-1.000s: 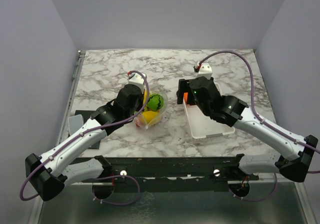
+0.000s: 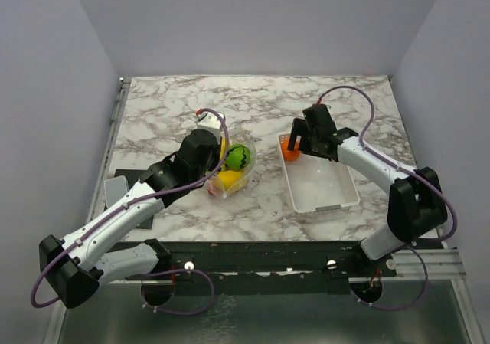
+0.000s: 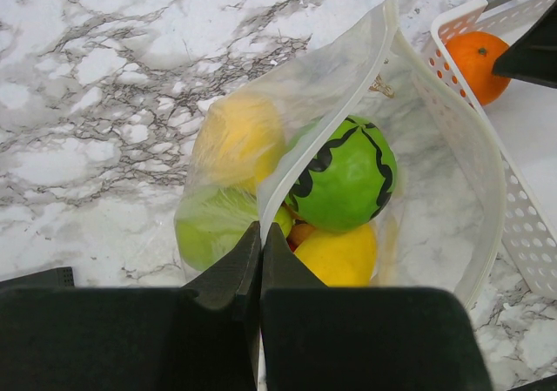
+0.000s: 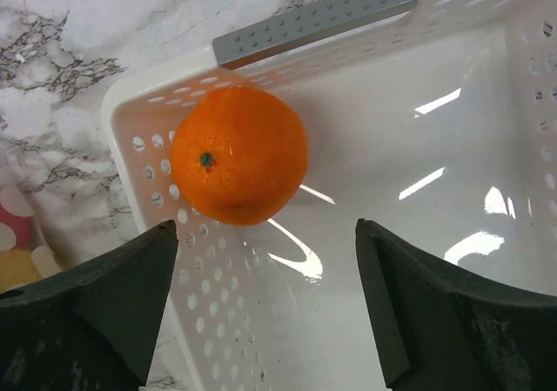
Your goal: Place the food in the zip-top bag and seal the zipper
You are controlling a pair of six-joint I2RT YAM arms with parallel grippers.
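My left gripper is shut on the rim of the clear zip bag [image 3: 457, 199], which stands open holding a green watermelon [image 3: 344, 178], yellow fruits [image 3: 335, 256] and a green item [image 3: 209, 225] behind the plastic. My right gripper is open over the white basket [image 2: 321, 191], just short of an orange [image 4: 239, 151] in the basket's corner; nothing is between its fingers.
The basket stands right of the bag on the marble table [image 2: 253, 99]. A dark pad with a pale rectangular object [image 2: 116, 192] lies at the left. The back of the table is clear.
My right gripper has moved right from near the bag and down into the basket toward the orange. The left arm and bag look unchanged.
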